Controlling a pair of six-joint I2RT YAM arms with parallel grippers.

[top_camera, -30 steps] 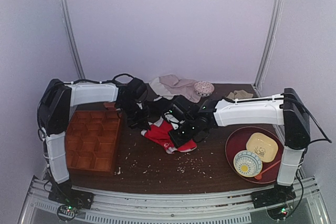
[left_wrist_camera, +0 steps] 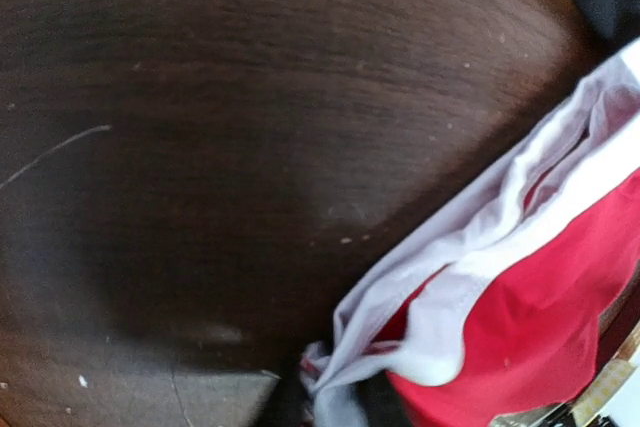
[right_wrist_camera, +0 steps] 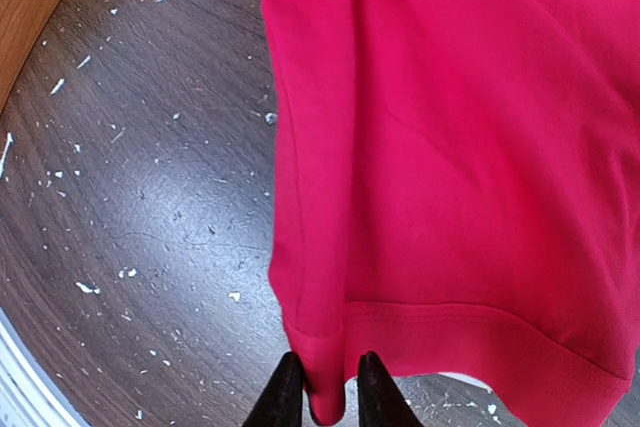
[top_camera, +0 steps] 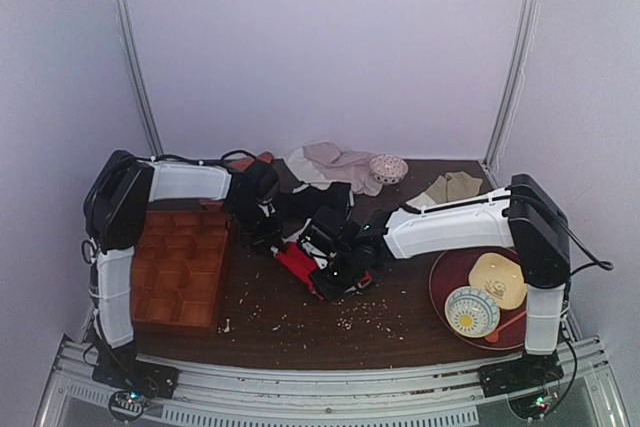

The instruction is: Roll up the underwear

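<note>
Red underwear with a white waistband (top_camera: pixel 300 262) lies on the table at centre, under both grippers. In the left wrist view the white band (left_wrist_camera: pixel 500 237) runs diagonally over red cloth (left_wrist_camera: pixel 540 317). My left gripper (top_camera: pixel 272 242) is at the underwear's far-left end; its fingers are blurred at the bottom edge, partly hidden by cloth. My right gripper is low at the near part of the red cloth, its fingertips close around a narrow folded edge (right_wrist_camera: pixel 315 197).
A brown compartment tray (top_camera: pixel 180 277) sits at left, dark and pale cloths (top_camera: pixel 335 162) and a patterned bowl (top_camera: pixel 388 169) at the back. A maroon tray (top_camera: pixel 445 267) with dishes stands at right. The table's front middle is clear apart from crumbs.
My right gripper has moved toward the front, and the red underwear looks narrower, with a fold along its edge. My left gripper has shifted slightly.
</note>
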